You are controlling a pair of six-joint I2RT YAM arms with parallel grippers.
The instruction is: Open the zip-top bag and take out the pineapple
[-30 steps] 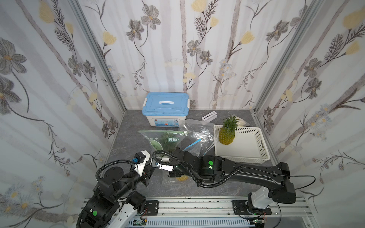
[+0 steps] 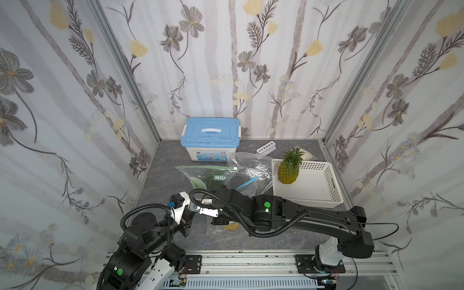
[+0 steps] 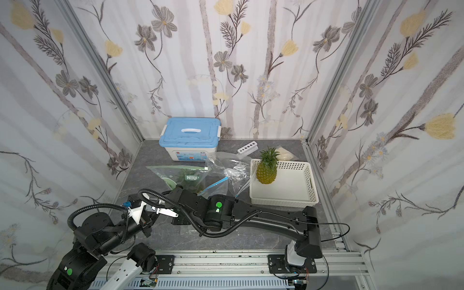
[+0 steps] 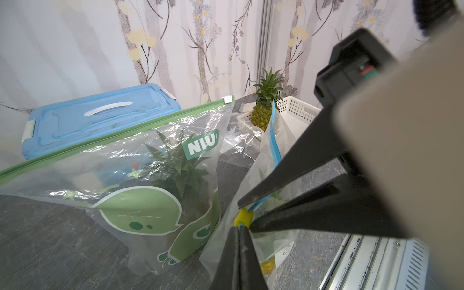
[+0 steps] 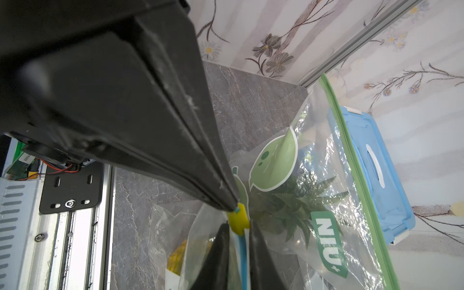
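Observation:
A clear zip top bag [image 4: 278, 178] with a blue zip strip stands upright, a yellow slider [image 4: 244, 217] at the strip's near end. Yellow pineapple skin [image 5: 176, 258] shows through its plastic; most of that fruit is hidden. My left gripper is shut on the end of the strip, right beside the slider, as the blue at its tips in the right wrist view suggests. My right gripper is part open, with one finger on each side of the slider. Both top views have the arms covering these fingertips.
A green-zip bag [image 4: 159, 193] with leafy contents stands close by on the left. Behind are a blue-lidded box [image 2: 211, 133], a white power strip [image 2: 265, 147], and a white basket [image 2: 314, 193] with another pineapple [image 2: 288, 171]. The table's left side is clear.
The left arm, the basket and the green-zip bag look unmoved.

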